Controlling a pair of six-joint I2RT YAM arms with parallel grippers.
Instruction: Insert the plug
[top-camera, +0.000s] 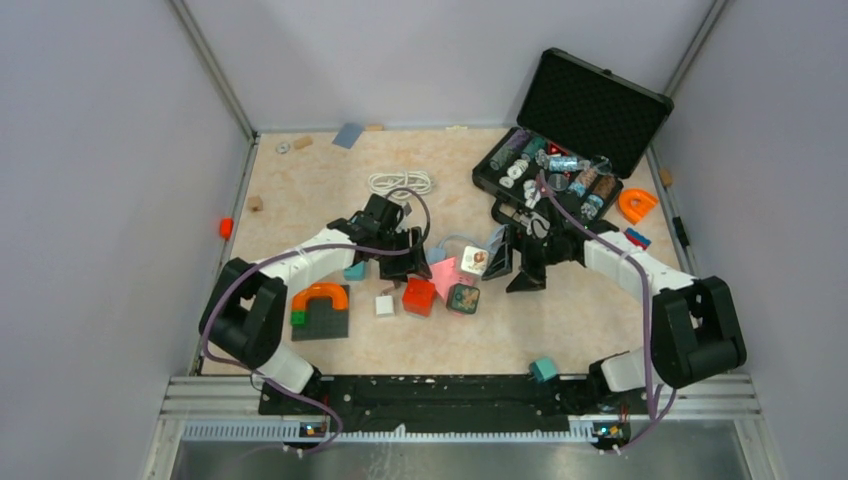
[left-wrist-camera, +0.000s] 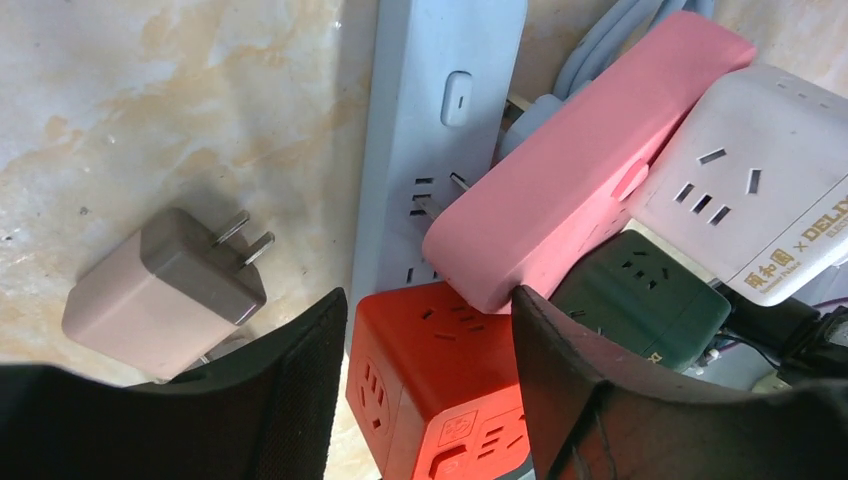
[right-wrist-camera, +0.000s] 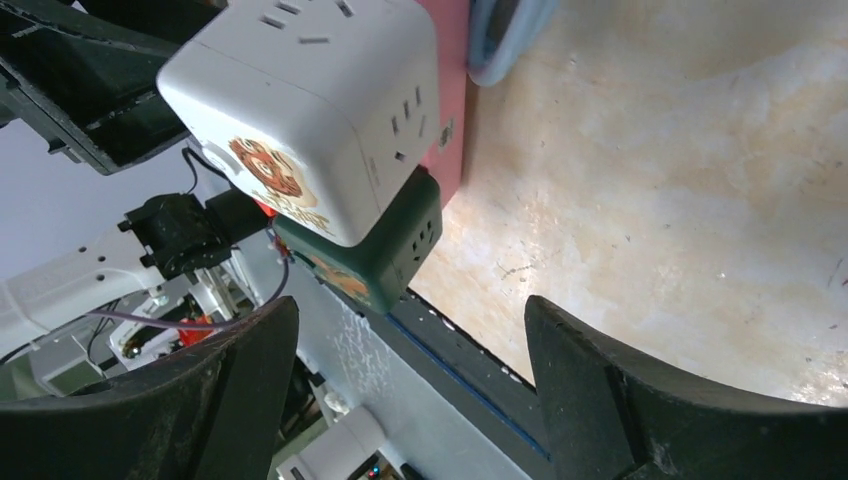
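Note:
My left gripper is part open over the upper end of the red cube adapter; the cube shows between the fingers, with no clear grip on it. The right fingertip overlaps a long pink adapter; contact is unclear. Metal prongs show between this pink piece and the slots of the light-blue power strip. A brown-and-pink plug lies on the table, prongs toward the strip. My right gripper stands open and empty near the white cube adapter and green cube adapter.
A white block and an orange horseshoe piece lie on the left. At back right sits an open black case of small items. A teal cube lies by the front edge. Bare table lies at right front.

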